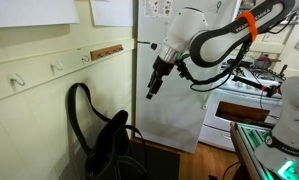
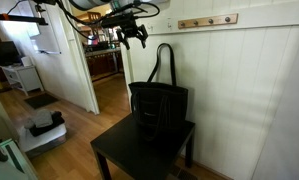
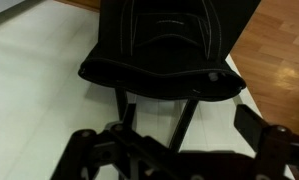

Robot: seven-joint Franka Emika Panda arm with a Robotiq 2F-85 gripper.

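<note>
A black tote bag (image 2: pixel 159 108) stands upright on a small black table (image 2: pixel 117 138), its strap (image 2: pixel 165 66) looping up above it. In exterior view 1 the bag (image 1: pixel 107 145) is at the lower left, with a strap (image 1: pixel 73 112) rising against the wall. My gripper (image 2: pixel 135 43) is open in the air, higher than the bag and apart from it. From the wrist view I look down on the bag (image 3: pixel 164 70), its straps passing between the spread fingers of the gripper in the picture. Nothing is held.
A wall rail with hooks (image 2: pixel 210 20) runs above and behind the bag. A white fridge (image 1: pixel 174 110) and a stove (image 1: pixel 234 95) stand at the back. Grey items (image 2: pixel 44 130) lie on the floor at the left of exterior view 2. Open air surrounds the gripper.
</note>
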